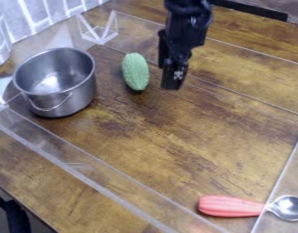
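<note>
My dark gripper (pixel 173 75) hangs at the top middle, just right of a green cucumber-like vegetable (pixel 137 71) lying on the wooden table. Its fingers point down and look apart, with nothing seen between them. A steel pot (pixel 56 82) with a handle stands to the left of the vegetable.
A pink-handled scoop (pixel 236 206) lies at the front right. Clear plastic edging runs along the table's (pixel 176 146) sides. The middle and right of the table are otherwise free.
</note>
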